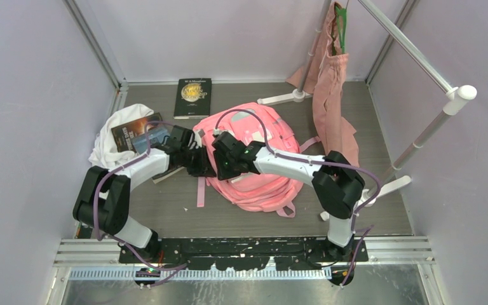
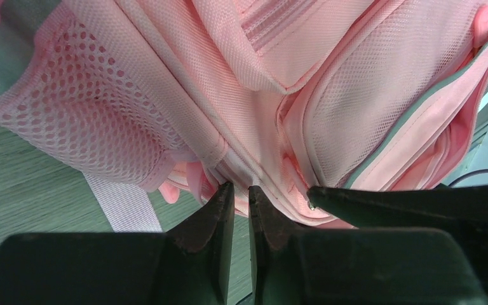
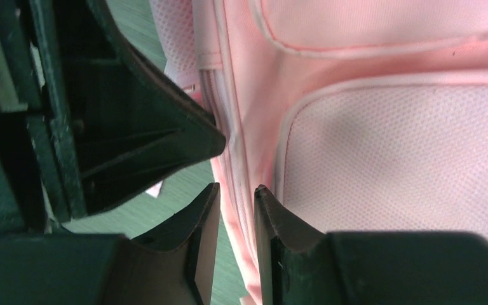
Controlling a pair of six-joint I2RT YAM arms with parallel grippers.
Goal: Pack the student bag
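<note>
A pink backpack (image 1: 260,190) lies in the middle of the floor, its mesh side pocket (image 2: 82,108) and zipped edge (image 3: 235,146) seen close up. My left gripper is at that zipped edge at the bag's left, its fingers nearly together on the fabric. My right gripper is beside it, low over the same edge, its fingertips a little apart, with the pink edge showing between and beyond them. Whether anything is pinched there is unclear.
A dark book (image 1: 192,105) lies at the back. More books (image 1: 127,133) rest on a white cloth (image 1: 105,152) at left. A pink garment hangs on a white rack (image 1: 413,152) at right.
</note>
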